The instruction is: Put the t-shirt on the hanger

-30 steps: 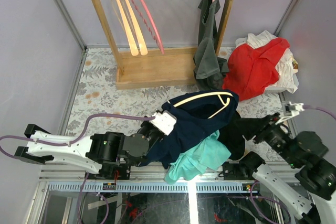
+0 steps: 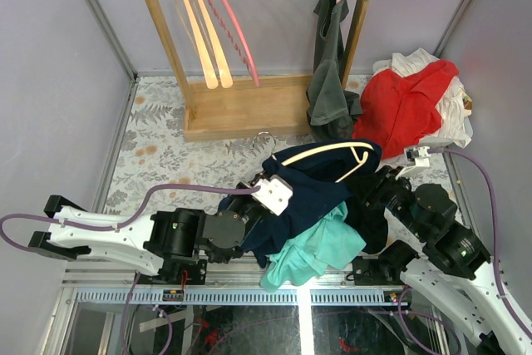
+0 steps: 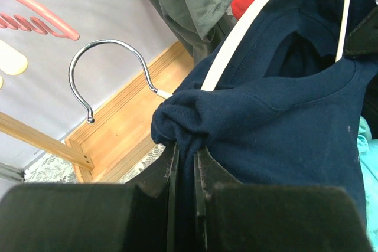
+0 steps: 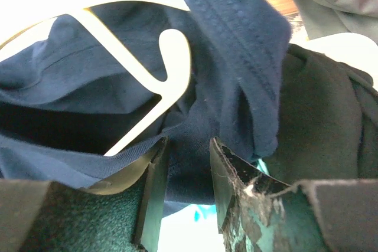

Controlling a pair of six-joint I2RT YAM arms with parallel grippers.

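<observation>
The navy t-shirt is spread over a cream hanger, whose bar shows through the neck opening. In the left wrist view the metal hook sticks out free, and my left gripper is shut on bunched navy cloth just below the hanger's near shoulder. In the right wrist view the hanger's other end lies at the neck opening, with its tip uncovered inside the shirt. My right gripper stands partly open at the shirt's right side, its fingertips apart with navy fabric between or just behind them.
Behind stands a wooden rack with wooden hangers, a pink hanger and a hung grey garment. A red garment lies at right. Teal cloth and black cloth lie under the shirt.
My right gripper has come in leftward and up to the shirt's right edge. The left gripper, shirt and hanger have shifted slightly right.
</observation>
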